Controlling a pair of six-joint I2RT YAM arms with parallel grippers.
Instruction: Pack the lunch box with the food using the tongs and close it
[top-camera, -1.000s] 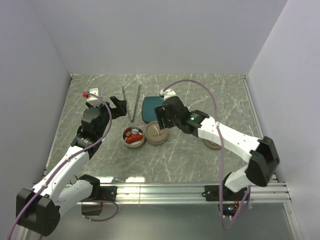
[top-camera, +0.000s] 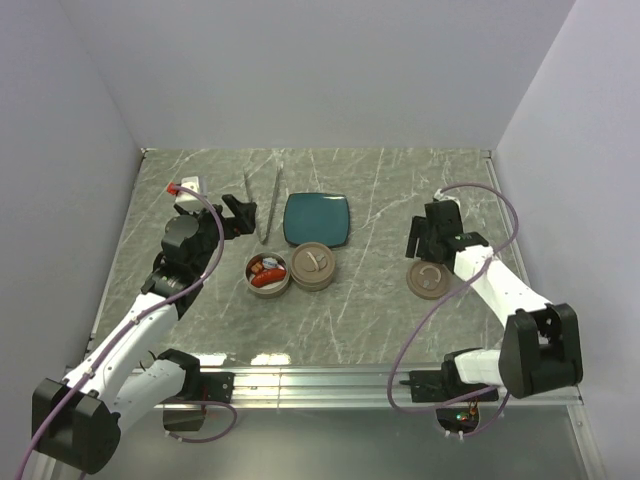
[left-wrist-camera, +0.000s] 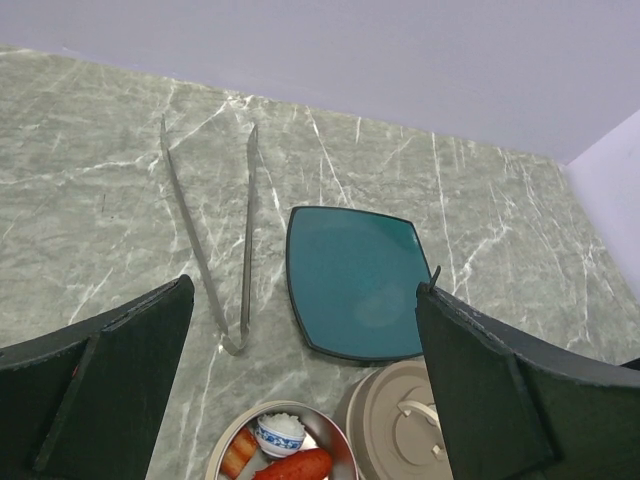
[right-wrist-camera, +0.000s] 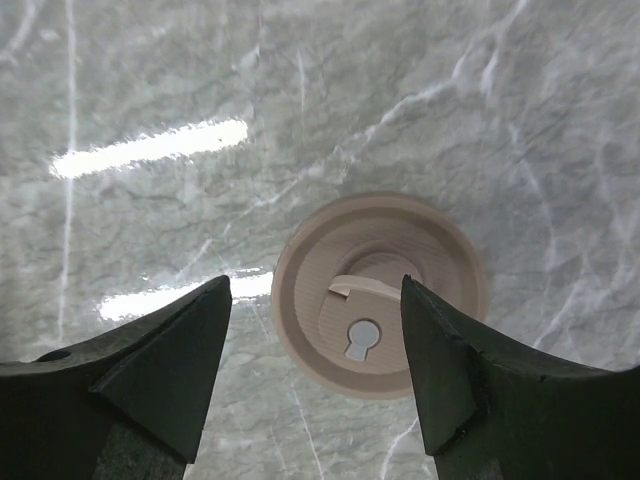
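Observation:
Near the middle of the table stands the round metal lunch box (top-camera: 250, 286) without a lid, holding a red sausage (left-wrist-camera: 300, 466), an orange-brown piece (left-wrist-camera: 238, 453) and a small rice bowl (left-wrist-camera: 280, 434). Close at its right is a brown lidded container (top-camera: 314, 265). A separate round brown lid (right-wrist-camera: 310, 345) with a handle lies on the table at the right. My right gripper is open above that lid, nothing between its fingers. Open and empty, my left gripper hangs over the table at the left, short of the tongs (left-wrist-camera: 247, 240).
Behind the container lies a dark green tray (left-wrist-camera: 355, 280). The metal tongs rest on the table left of the tray. Bare table (top-camera: 375, 310) stretches between the container and the lid at right.
My right arm has swung right, from above the lidded container to above the separate lid. The left arm and the objects on the table have stayed in place.

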